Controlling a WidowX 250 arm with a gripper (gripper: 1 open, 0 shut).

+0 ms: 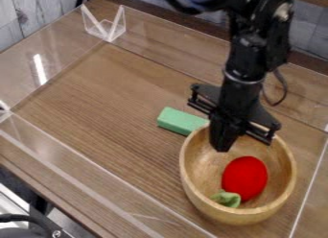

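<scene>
A tan bowl sits at the right front of the wooden table, holding a red object and a small green piece. A green block lies just outside the bowl at its upper left. The black gripper is over the bowl's back rim, beside the green block, its lower parts dark and bunched; I see nothing held, and its fingers look shut, though hard to make out.
A white wire-like holder stands at the back left. The wooden table is clear across the left and middle. Dark cables show at the bottom left corner.
</scene>
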